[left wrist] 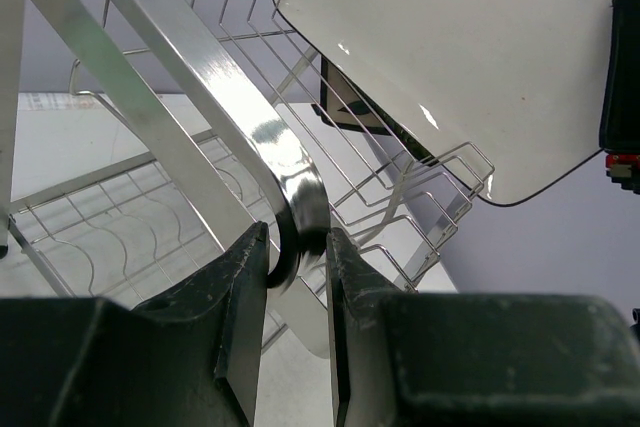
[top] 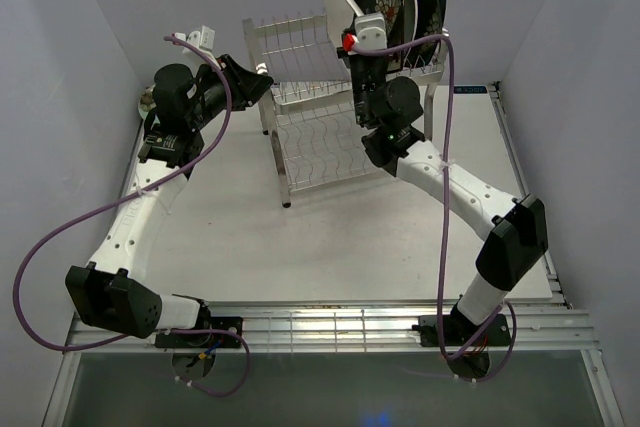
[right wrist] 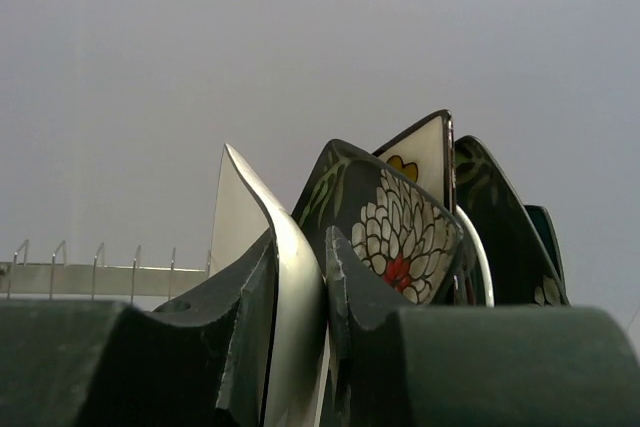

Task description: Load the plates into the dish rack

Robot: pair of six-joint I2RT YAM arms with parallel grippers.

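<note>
The steel dish rack [top: 310,97] stands at the back, its upper right packed with dark patterned plates [top: 425,2] [right wrist: 390,237]. My left gripper [top: 262,77] is shut on the rack's metal frame [left wrist: 255,137] at its left end. My right gripper [top: 355,47] is shut on the edge of a white plate [top: 340,2] [right wrist: 300,347], which stands upright in the upper tier left of the patterned plates. The plate's pale face also fills the upper right of the left wrist view.
The upper tier's left part [top: 300,52] has empty wire slots, as does the lower tier [top: 320,147]. The bare table [top: 330,247] is clear in front. Walls close in at both sides and behind.
</note>
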